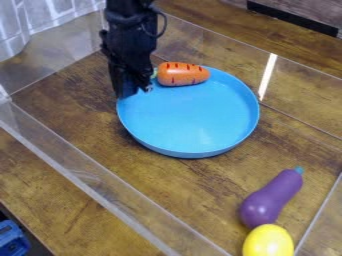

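The black gripper (pixel 134 72) hangs over the upper left rim of the blue plate (pixel 190 123); its fingertips are dark and small, with nothing visible between them. An orange carrot toy (pixel 182 74) with red stripes lies at the back of the plate, just right of the gripper.
A purple eggplant (pixel 271 197) and a yellow oval object (pixel 267 241) lie at the lower right. A blue item (pixel 8 239) is at the lower left corner. Bare wood surrounds the plate, with clear walls along the left.
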